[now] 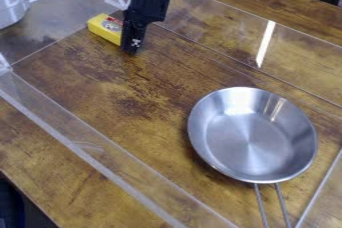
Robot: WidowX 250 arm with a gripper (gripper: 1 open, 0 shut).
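Observation:
A black robot gripper (131,40) reaches down from the top centre, its fingertips low at the right end of a yellow box-like object (107,28) with a small red and white patch. The dark fingers overlap that end; whether anything is between them is unclear at this size.
A steel pan (251,132) with its handle toward the front sits at the right on the wooden surface (120,122). Clear plastic-like edges run along the left and right, and something pale stands at the top left. The middle of the surface is bare.

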